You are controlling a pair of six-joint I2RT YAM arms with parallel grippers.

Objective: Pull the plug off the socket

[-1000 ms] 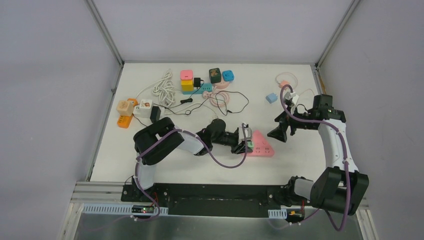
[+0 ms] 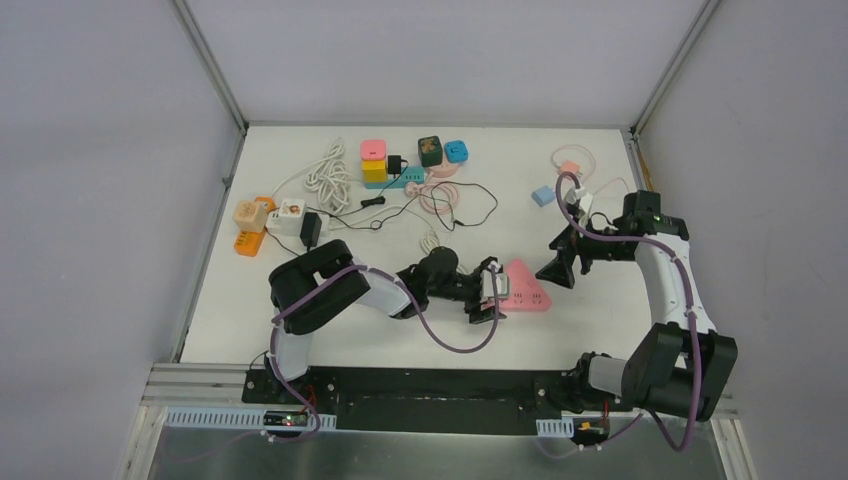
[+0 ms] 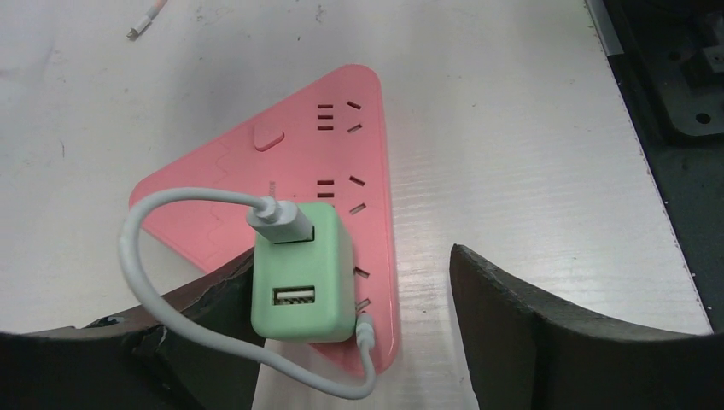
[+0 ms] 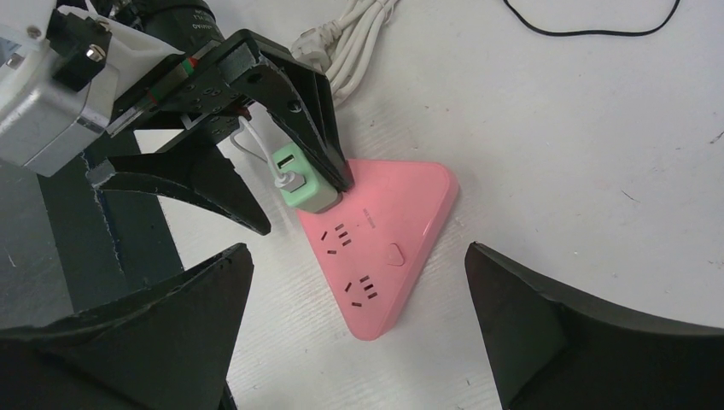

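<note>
A pink triangular power strip point(image 2: 523, 287) lies on the white table. A mint-green USB charger point(image 3: 303, 265) with white cables sits at one corner of it. My left gripper is open around that end, the charger between its fingers near the left one, with a gap to the right one. In the right wrist view its fingers stand either side of the green charger point(image 4: 307, 188). My right gripper is open above the table, right of the strip in the top view, with nothing held.
Power strips, adapters and cable coils point(image 2: 328, 180) fill the back and left of the table. A small blue block point(image 2: 543, 195) lies behind the right gripper. The table's front edge point(image 2: 440, 368) runs close below the left arm.
My left gripper has shifted slightly toward the front of the table and right, over the strip's corner. The right arm has barely moved.
</note>
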